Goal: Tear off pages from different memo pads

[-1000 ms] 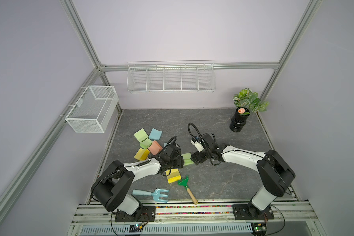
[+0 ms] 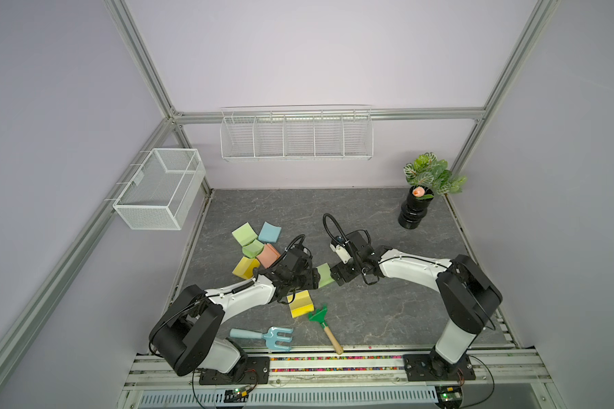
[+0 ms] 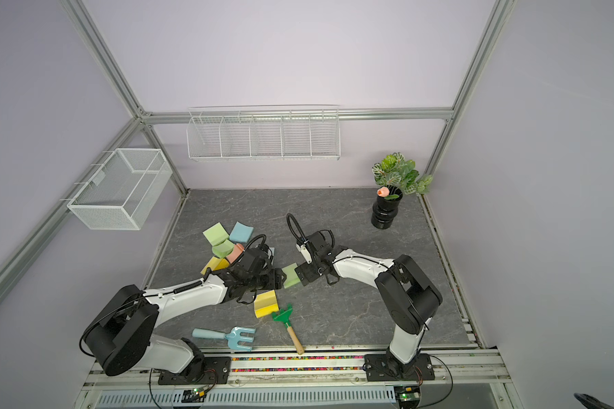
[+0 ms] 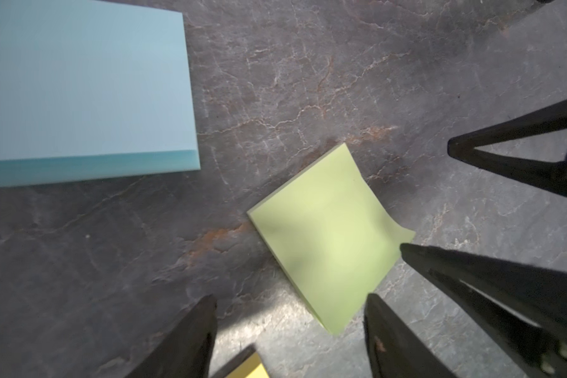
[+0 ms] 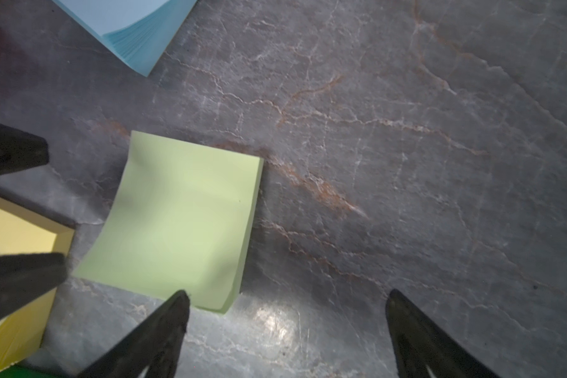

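A light green memo pad (image 2: 324,274) lies between my two grippers, its top sheet curled at one side (image 4: 330,236) (image 5: 170,220). My left gripper hangs over it, fingers apart with nothing between them. My right gripper is likewise open, beside the same pad. A blue pad (image 4: 82,88) lies near it, and a yellow pad (image 2: 300,304) is just in front of my left gripper. More green, blue, salmon and yellow pads (image 2: 268,231) are grouped at the left of the table.
A blue fork (image 2: 277,338) and a green tool (image 2: 318,315) lie at the front. A potted plant (image 2: 411,216) stands at the back right. Wire baskets (image 2: 158,218) hang on the walls. The back and right of the table are mostly clear.
Both arms have shifted slightly, my right gripper a little to the left. The green pad between the grippers has turned a little.
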